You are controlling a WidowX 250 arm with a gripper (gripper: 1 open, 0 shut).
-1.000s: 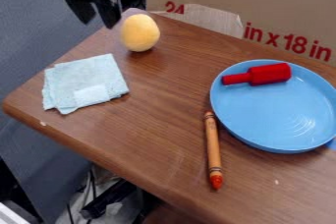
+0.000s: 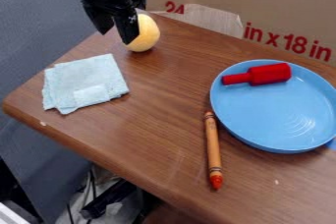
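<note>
My black gripper (image 2: 116, 22) hangs at the top left, tilted down beside a pale yellow, egg-shaped object (image 2: 143, 35), overlapping or very near its left side; whether the fingers touch it or are open is unclear. A folded light-blue cloth (image 2: 84, 83) lies on the wooden table left of centre. A blue plate (image 2: 276, 119) on the right holds a red cylindrical object with a handle (image 2: 268, 74). An orange crayon (image 2: 213, 150) with a red tip lies left of the plate.
A large cardboard box (image 2: 250, 7) stands along the back of the table (image 2: 144, 140). The table's middle is clear. The near left edge drops to the floor.
My gripper has moved down and to the right, from above and left of the yellow object to right beside it. The objects on the table look unmoved.
</note>
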